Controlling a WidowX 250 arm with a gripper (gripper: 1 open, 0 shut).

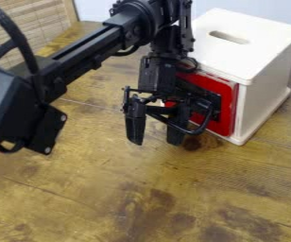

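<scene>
A white box (246, 45) with a slot in its top stands at the upper right, with a red-framed front (220, 83) facing down-left. My black gripper (155, 128) hangs low in front of that red front, partly covering it. Its two dark fingers stand apart, pointing down toward the floor, with nothing visible between them. Whether anything dark sits behind them at the red opening is hard to tell.
The wooden floor (123, 198) is clear in the lower half and to the left. A light woven panel (2, 90) is at the left edge, partly behind the arm.
</scene>
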